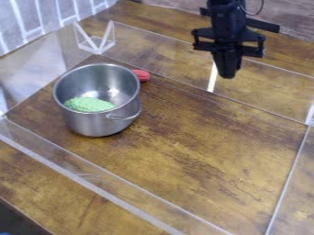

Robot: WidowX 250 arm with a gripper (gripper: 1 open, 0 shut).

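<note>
My black gripper (229, 72) hangs at the top right of the camera view, over the back of the wooden table, pointing down and shut, with nothing visible between its fingers. A steel pot (97, 92) with a wire handle sits at the left, holding a heap of light green granules (90, 105). A small red object (142, 74) lies just behind the pot, partly hidden by it.
Clear plastic walls (50, 156) run round the working area on the wooden table (208, 174). The middle and right of the table are bare. A white and grey brick-patterned wall stands beyond the top left corner.
</note>
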